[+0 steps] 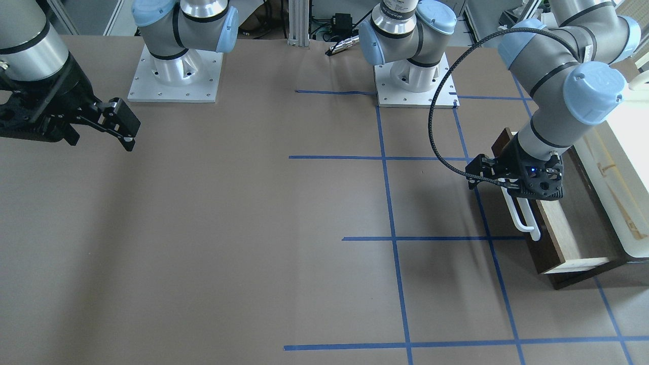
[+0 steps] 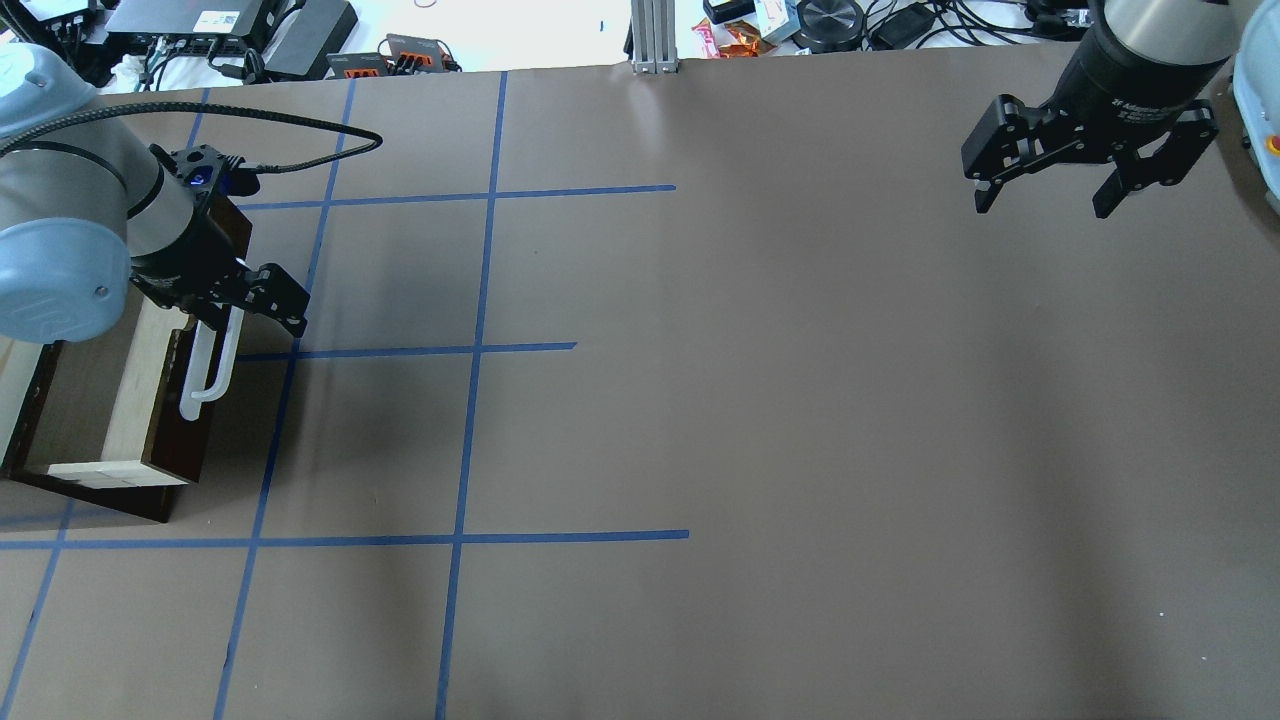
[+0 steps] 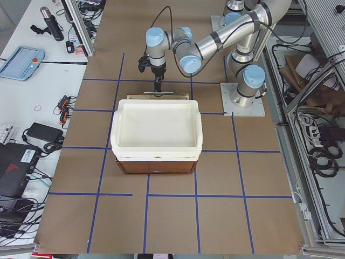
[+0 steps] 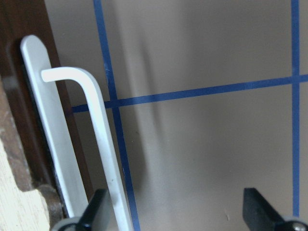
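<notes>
My gripper stands open just above the white bar handle (image 4: 108, 149) on the front of a dark wooden drawer (image 1: 541, 243). In the left wrist view the handle runs down toward the left fingertip, and the gap between the fingers is over bare floor and handle edge; whether it touches is unclear. The drawer is partly pulled out, with pale inner walls, under a box topped by a white tray (image 3: 156, 129).
A second black gripper (image 2: 1086, 144) hangs apart on the other side. Other arm bases (image 1: 173, 91) stand at the back. The taped floor (image 1: 316, 213) between them is clear.
</notes>
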